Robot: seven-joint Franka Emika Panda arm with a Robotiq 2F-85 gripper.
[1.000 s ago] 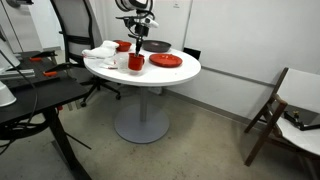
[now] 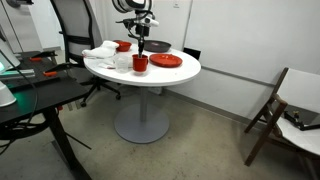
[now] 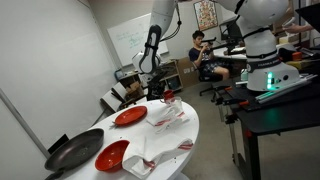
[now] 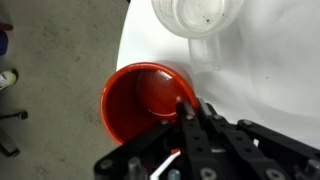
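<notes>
A red cup (image 2: 140, 63) stands near the front edge of the round white table, and in the wrist view I look down into the cup (image 4: 135, 105). My gripper (image 2: 140, 52) reaches down to it from above. At the cup's right rim the gripper is shut on the cup, its dark fingers covering that stretch of rim. A clear mug (image 4: 200, 14) sits close beside the cup, its handle turned toward the gripper. In the second exterior view the cup (image 3: 173, 108) is small, near the arm's end.
On the white table (image 2: 190, 76) lie a red plate (image 2: 166, 61), a dark pan (image 3: 76, 150), a red bowl (image 3: 112, 155) and a white cloth (image 3: 155, 152). The table's edge is close by the cup. Some bare tabletop shows right of the plate.
The red cup and my gripper have shifted slightly to the right in the first exterior view, toward the red plate. The other tableware looks unmoved.
</notes>
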